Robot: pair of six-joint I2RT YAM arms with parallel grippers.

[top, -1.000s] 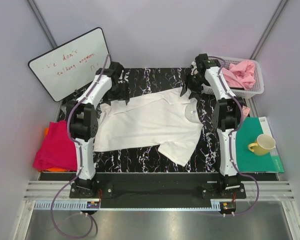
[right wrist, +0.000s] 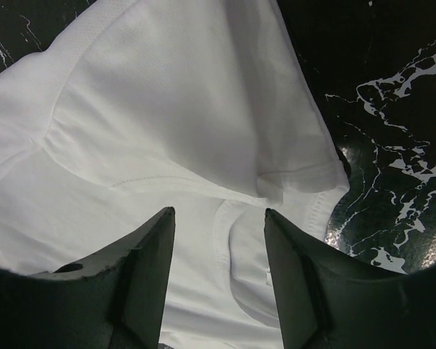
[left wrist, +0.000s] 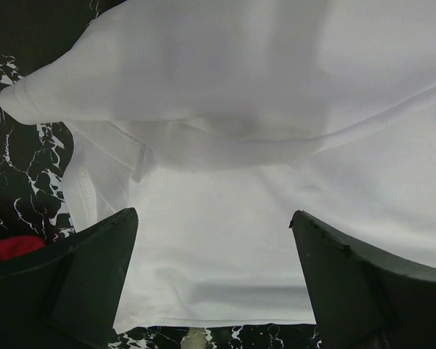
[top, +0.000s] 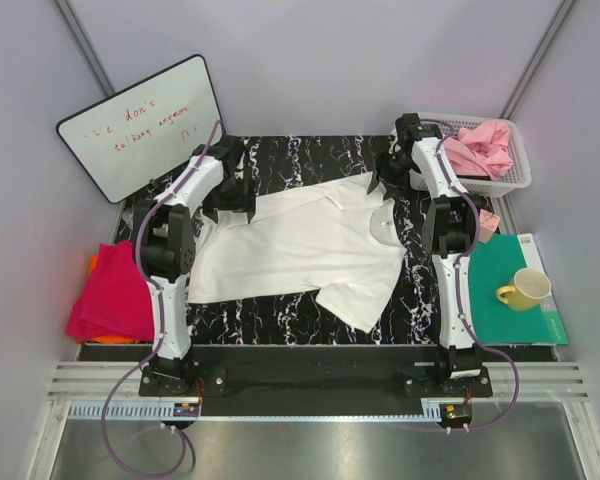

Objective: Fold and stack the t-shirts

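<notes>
A white t-shirt [top: 300,250] lies spread on the black marbled table, its upper part folded over along the back edge, with one sleeve sticking out toward the front right. My left gripper stands open over the shirt's left end, just above the folded layer [left wrist: 203,65] and nothing between its fingers. Above the back right corner of the shirt, my right gripper has its fingers apart, aimed at a folded flap [right wrist: 167,94] with a bunched edge.
Red folded cloth [top: 110,300] sits at the left, a whiteboard [top: 130,120] behind it. A white basket [top: 520,160] of pink cloth, a pink block [top: 488,226], a green mat [top: 490,320] and a yellow mug [top: 528,288] occupy the right.
The right arm has shifted slightly at the shirt's back right corner. The left arm has moved down a little toward the front. The shirt looks unchanged.
</notes>
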